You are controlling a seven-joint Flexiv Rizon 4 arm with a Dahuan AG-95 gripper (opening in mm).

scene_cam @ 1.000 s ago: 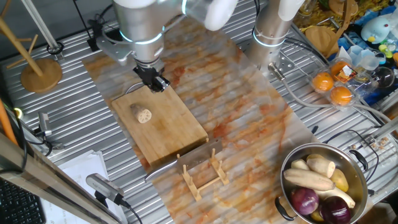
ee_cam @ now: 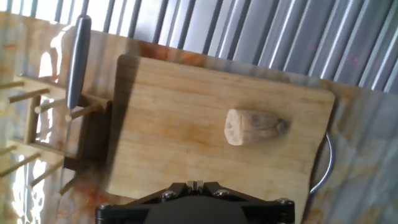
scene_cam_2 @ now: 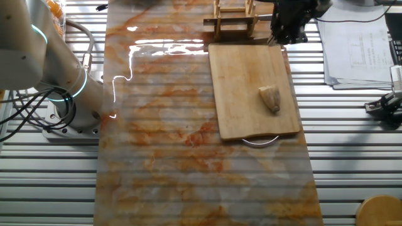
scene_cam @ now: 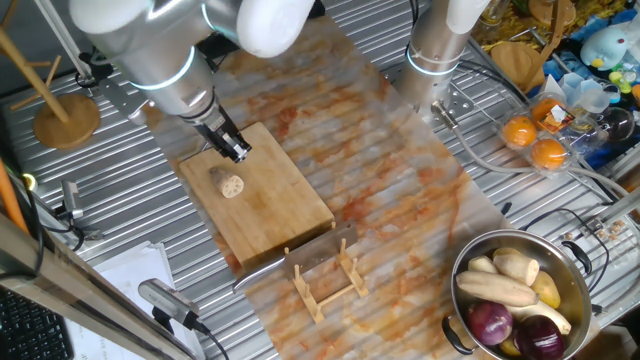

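Note:
A cut stump of brown root vegetable point(scene_cam: 227, 182) lies on the wooden cutting board point(scene_cam: 265, 205), its pale cut face visible. In the wrist view the vegetable piece point(ee_cam: 254, 127) is on the right half of the board point(ee_cam: 174, 137), with its dark narrow end toward the metal handle. My gripper point(scene_cam: 237, 150) hangs above the board, clear of the vegetable. The fingertips of the gripper meet at the bottom of the wrist view with nothing showing between them. A knife point(ee_cam: 77, 59) rests across a wooden peg rack point(ee_cam: 46, 106) beside the board.
A steel pot point(scene_cam: 465, 290) with pale roots and purple vegetables stands at the right. Oranges point(scene_cam: 519, 131) sit in clear packaging behind it. Papers point(scene_cam_2: 355, 44) lie beyond the board's side. Much of the marbled mat point(scene_cam_2: 163, 144) is bare.
My arm has swung leftward in exterior view 1, and the gripper has shifted slightly left and downward in the picture. The vegetable, board, knife and rack have stayed in place.

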